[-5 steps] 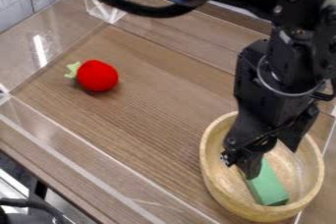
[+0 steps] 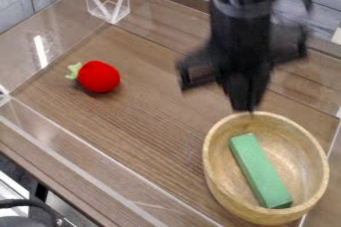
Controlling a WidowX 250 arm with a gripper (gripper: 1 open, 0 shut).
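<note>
My gripper (image 2: 244,94) is a large dark blurred shape over the upper right, above a round wooden bowl (image 2: 221,166); its fingers are too blurred to tell how they stand. In the bowl lies a long green block (image 2: 260,171). A red tomato-like object (image 2: 99,77) with a green top lies on the table at the left.
The wooden table (image 2: 107,151) is clear at the middle and lower left. A clear plastic item (image 2: 110,4) stands at the back left. A dark cable or part shows at the bottom left corner.
My gripper has lifted up and away from the bowl, where it was low over the green block. The block now shows fully in the bowl.
</note>
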